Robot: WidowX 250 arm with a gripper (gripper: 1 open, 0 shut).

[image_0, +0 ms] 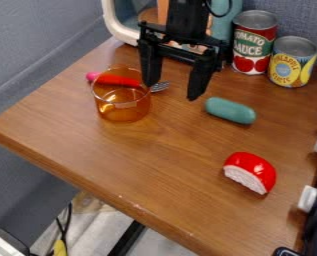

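My black gripper (173,78) hangs open above the back middle of the table (147,175), its two fingers wide apart with nothing visible between them. Below its left finger, an orange transparent cup (121,105) stands in front of a red-handled fork (115,80), with the fork tines (160,86) showing to the right of the cup. A teal cylindrical object (230,110) lies right of the gripper. A red piece with a white face (250,172) lies toward the front right.
A red-and-green can (252,48) and a yellow can (292,65) stand at the back right, beside a pale teal open container (121,20). A dark appliance with white knobs (313,230) lines the right edge. The table's front left is clear.
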